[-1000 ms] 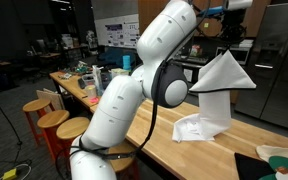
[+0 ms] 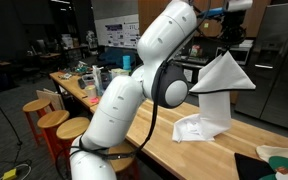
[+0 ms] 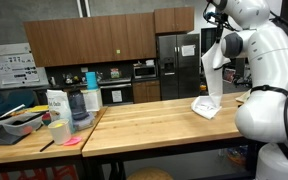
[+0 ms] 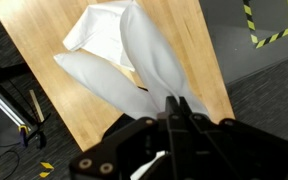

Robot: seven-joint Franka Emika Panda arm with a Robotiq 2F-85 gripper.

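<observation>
A white cloth hangs down in long folds from my gripper, high above the wooden table. In the wrist view the cloth spreads out from the gripper, whose fingers are shut on its upper end. White material also lies crumpled on the tabletop below; whether it is the same cloth's lower end I cannot tell. In exterior view 2 the hanging cloth stands at the table's right side, with the gripper near the top edge of that view.
The wooden table is largely bare in its middle. Paper rolls, a cup and other items crowd its left end. A dark flat item lies near the cloth. Stools stand alongside.
</observation>
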